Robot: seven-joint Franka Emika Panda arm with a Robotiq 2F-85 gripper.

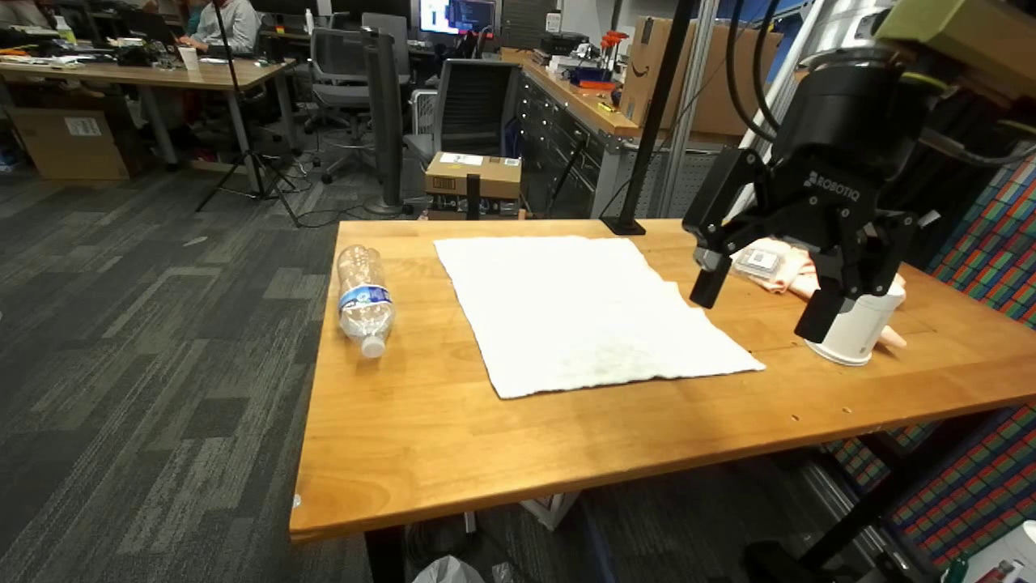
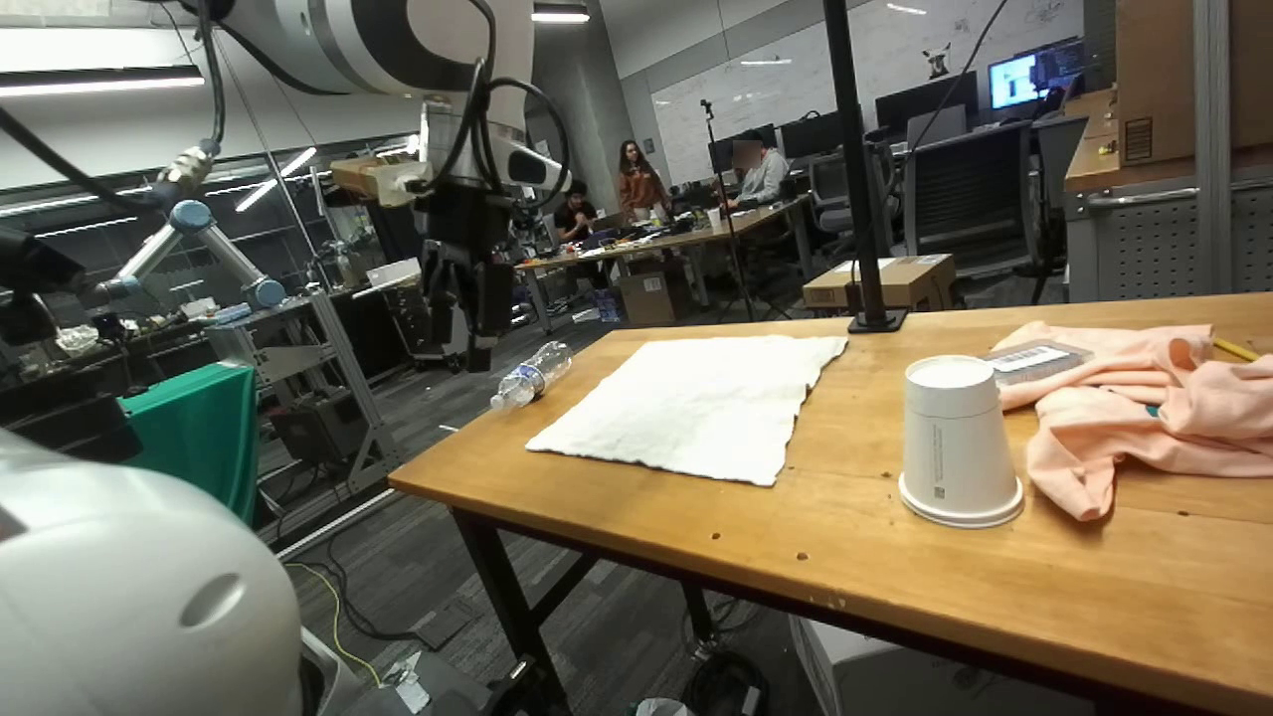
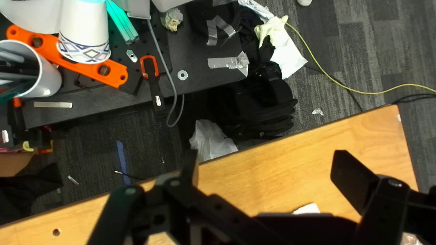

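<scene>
My gripper (image 1: 757,316) hangs in the air above the wooden table (image 1: 418,447), its two fingers spread wide with nothing between them. In the wrist view the gap between the fingers shows bare wood and the table's edge. A white cloth (image 2: 704,400) lies flat on the table, stained along one edge. On its side near the table's end rests a clear plastic bottle (image 1: 365,301) with a blue label, well apart from my gripper. A white cup (image 2: 958,442) stands upside down beside a crumpled peach cloth (image 2: 1176,406).
A clear packet (image 2: 1035,359) lies by the peach cloth. A black pole (image 2: 861,179) rises from the table's far edge. Bare wood (image 1: 466,466) is free in front of the white cloth. The wrist view shows a cluttered black surface (image 3: 192,45) beyond the table edge.
</scene>
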